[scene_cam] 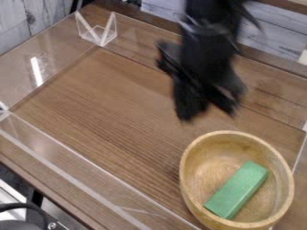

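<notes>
My gripper [206, 101] is a dark, blurred shape in the upper middle of the camera view, over the wooden table [96, 117]; its fingers are too blurred to read. A wooden bowl [196, 172] at the lower right holds a green block [236, 190], with no gripper on it.
A small clear plastic stand is at the back left. The left and middle of the table are clear. A white wall runs along the back right.
</notes>
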